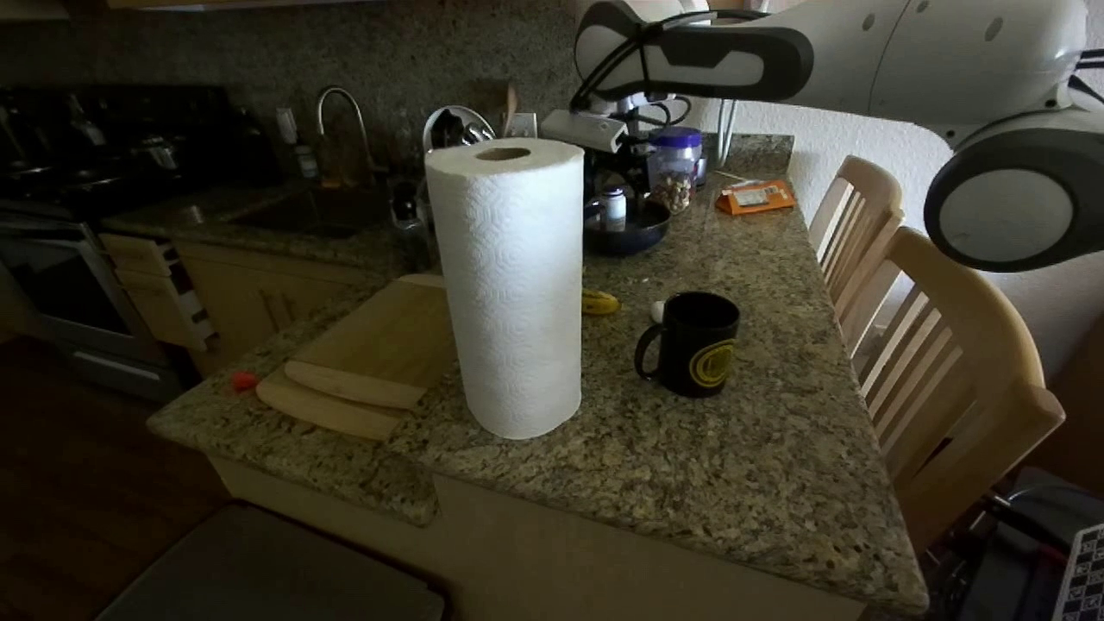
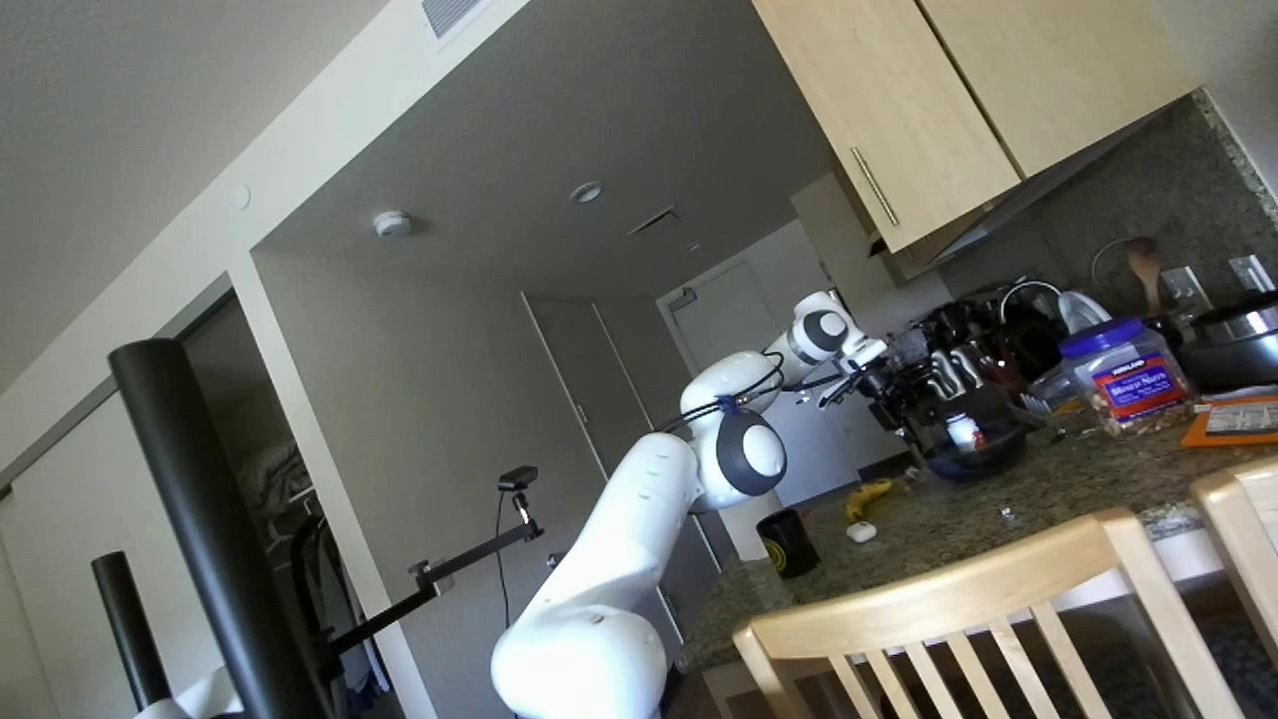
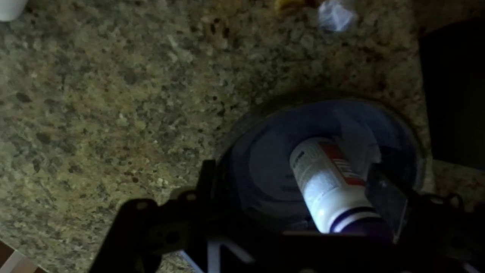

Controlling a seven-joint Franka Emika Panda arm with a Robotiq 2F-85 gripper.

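Observation:
A white bottle (image 3: 320, 182) with a purple cap and a red-and-white label stands inside a dark round pan (image 3: 268, 116). In exterior view 1 the same bottle (image 1: 613, 212) shows upright in the pan (image 1: 636, 241). My gripper is open above the pan, its dark fingers on either side of the bottle in the wrist view. Nothing is held. In exterior view 2 the gripper (image 2: 896, 413) hangs just over the bottle (image 2: 964, 432), tilted downward. How far the fingertips are above the cap is hard to tell in the dim light.
A nut jar (image 1: 675, 160) and an orange packet (image 1: 755, 197) sit behind the pan. Nearer are a paper towel roll (image 1: 514, 300), a black mug (image 1: 699, 347), a banana (image 1: 599, 302) and cutting boards (image 1: 373, 341). Chairs (image 1: 931, 352) line the counter's right side.

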